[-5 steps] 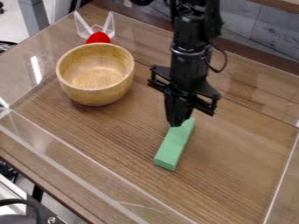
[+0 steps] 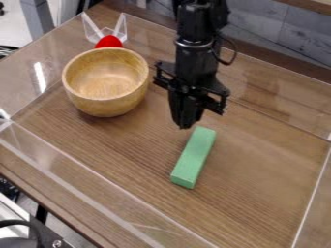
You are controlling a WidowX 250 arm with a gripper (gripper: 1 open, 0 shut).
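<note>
My black gripper hangs above the table in the middle of the view, shut, with nothing visible between its fingers. Just below and a little right of it lies a green rectangular block, long side running toward the front. A tan round bowl sits to the left of the gripper, apart from it.
A red object with white pieces stands behind the bowl at the back left. A wooden rail runs along the back right edge. The table is clear on the right and at the front left.
Over the last second my arm has moved left toward the bowl, away from the green block. The block and bowl have stayed put.
</note>
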